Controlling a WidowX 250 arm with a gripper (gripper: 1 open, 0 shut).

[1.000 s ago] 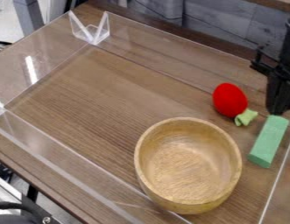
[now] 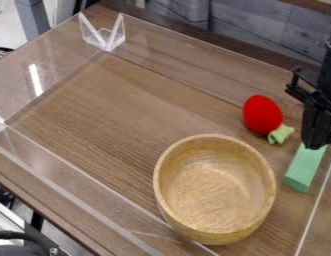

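My black gripper (image 2: 309,131) comes down from the right edge of the camera view, its fingertips over the far end of a light green block (image 2: 301,172); whether they touch it is unclear, and nothing shows between them. To the left lies a red rounded object (image 2: 261,112) with a small pale green piece (image 2: 280,133) at its lower right. A wide tan bowl (image 2: 213,186) sits in the lower middle, left of the green block.
A clear plastic holder (image 2: 102,32) stands at the back left of the brown table (image 2: 101,120). The left and middle of the table are otherwise clear. A wooden ledge or wall runs along the back right.
My gripper has moved lower in the view, toward the green block, compared with about a second ago. The objects on the table have not visibly moved.
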